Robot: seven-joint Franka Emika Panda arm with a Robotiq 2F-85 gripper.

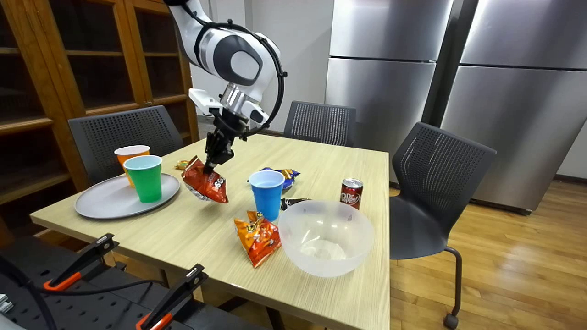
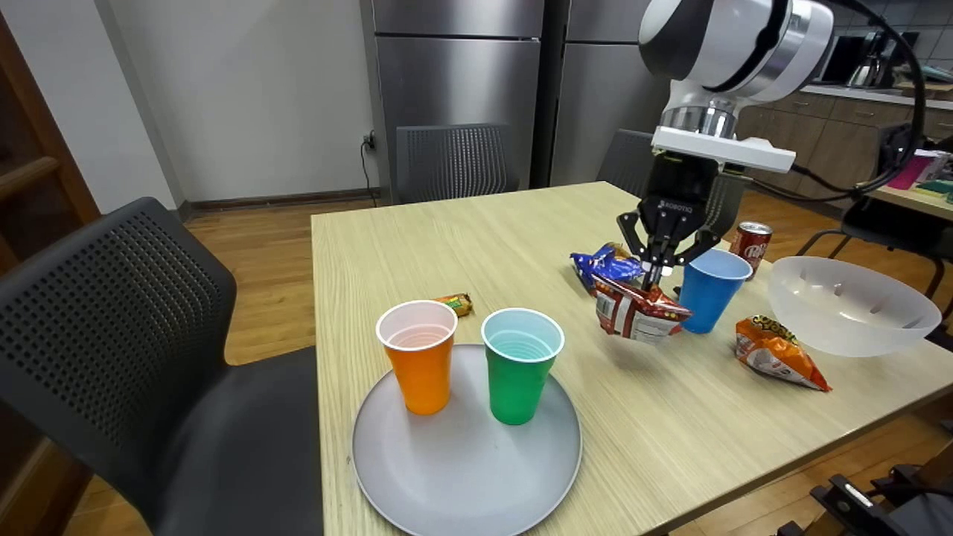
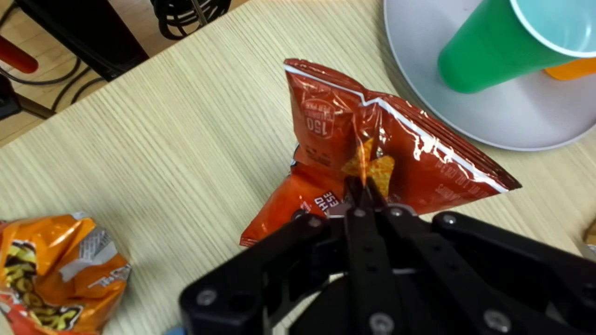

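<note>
A red chip bag hangs above the table, with my gripper shut on a pinch of its film. In the wrist view the fingers meet on the crumpled middle of the bag, and its sealed edge spreads out to both sides. From the other side, in exterior view 2, the bag dangles tilted beneath my gripper, clear of the tabletop.
A grey plate bears an orange cup and a green cup. Near the bag stand a blue cup, an orange chip bag, a blue packet, a clear bowl and a soda can.
</note>
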